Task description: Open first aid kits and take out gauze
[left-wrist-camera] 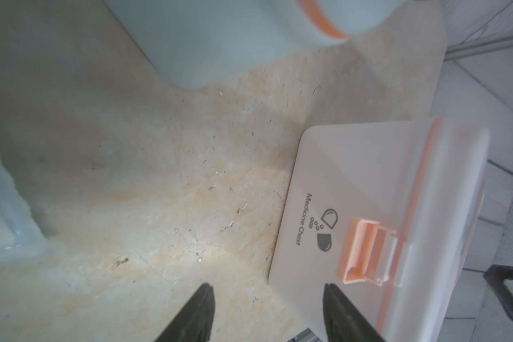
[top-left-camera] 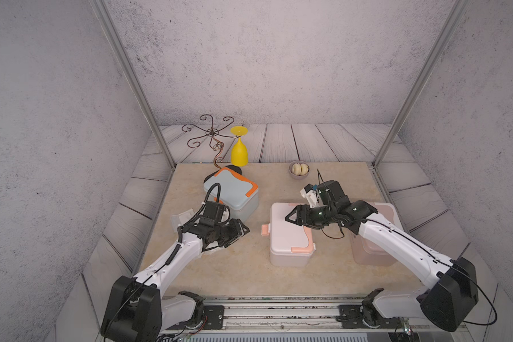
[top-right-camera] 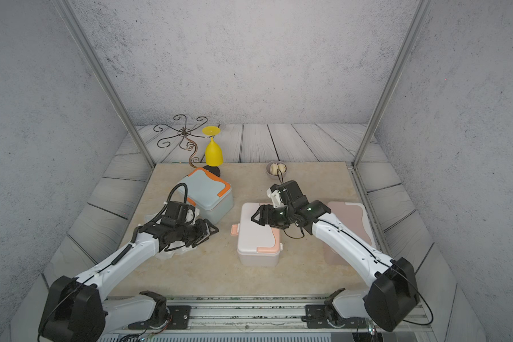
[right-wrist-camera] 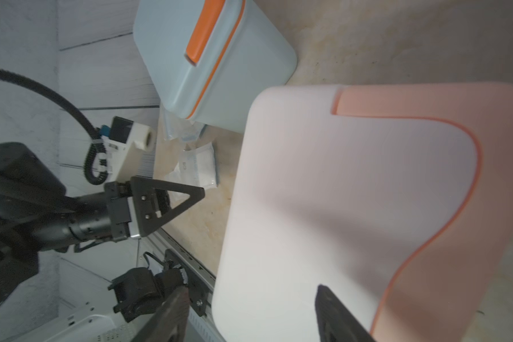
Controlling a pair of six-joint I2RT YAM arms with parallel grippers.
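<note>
A white medicine chest with pink trim (top-left-camera: 287,239) stands closed at front centre, its pink latch (left-wrist-camera: 364,250) facing left. My right gripper hangs over its lid, fingers apart, nothing between them. My left gripper is open and empty, left of this chest, its fingers toward the latch. A closed light blue kit with orange handle (top-right-camera: 202,188) sits behind my left gripper. A larger pink kit (top-right-camera: 347,222) is at the right, partly behind my right arm. Clear packets (right-wrist-camera: 196,168) lie at the left, partly hidden by my left arm.
At the back are a metal scroll stand (top-left-camera: 211,132), a yellow goblet-shaped object (top-left-camera: 239,152) and a small bowl of pale items (top-left-camera: 298,170). The table's front centre-left strip and the area between bowl and blue kit are clear.
</note>
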